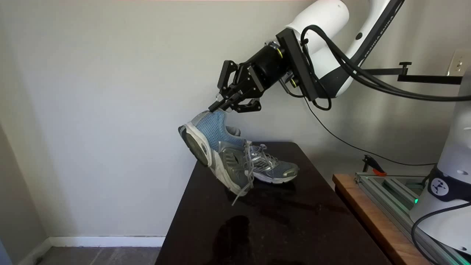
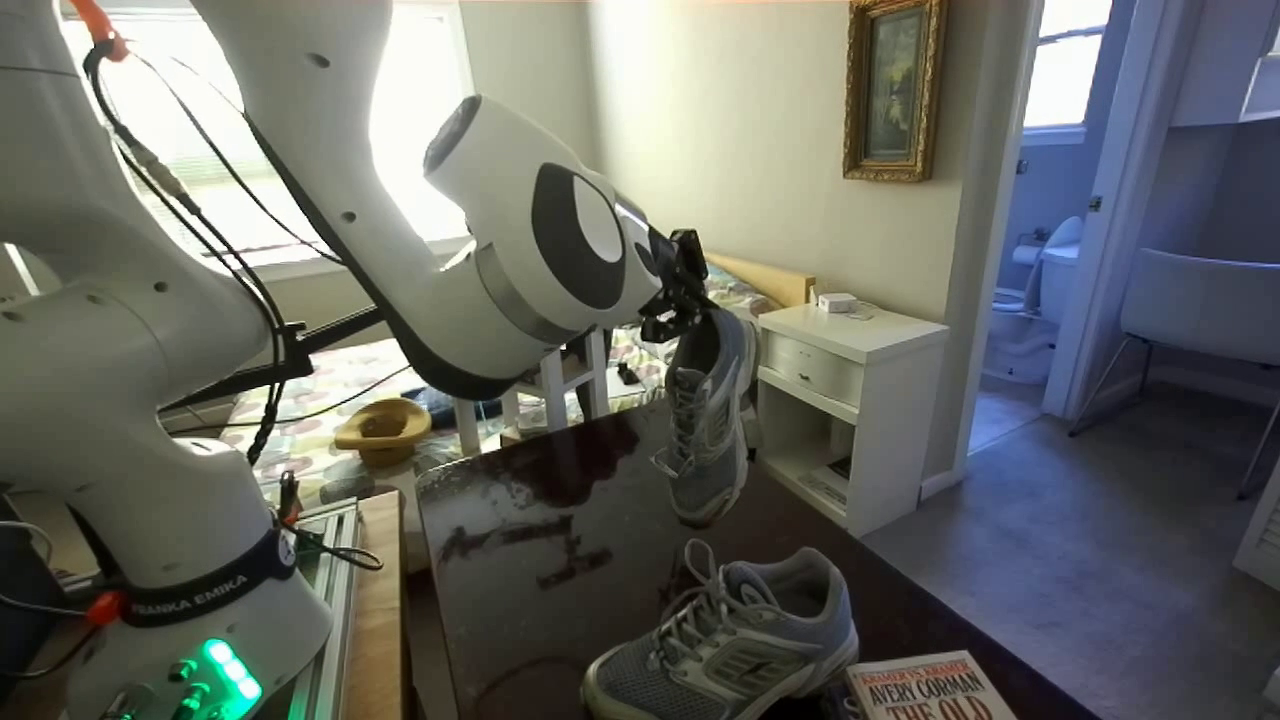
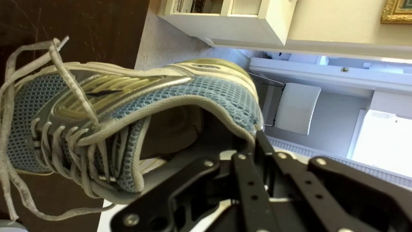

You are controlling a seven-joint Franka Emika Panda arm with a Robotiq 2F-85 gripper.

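Heel up and toe down, a grey and blue running shoe hangs over the dark table. My gripper is shut on the rim of its heel collar. In the wrist view the fingertips pinch that collar edge, and the shoe's laces dangle loose. A second, matching shoe rests upright on the table; in exterior view 1 it shows partly hidden behind the held one. Whether the held shoe's toe touches the table is hard to tell.
A book lies beside the resting shoe near the table edge. A white nightstand stands past the table's far side. Much of the tabletop is bare.
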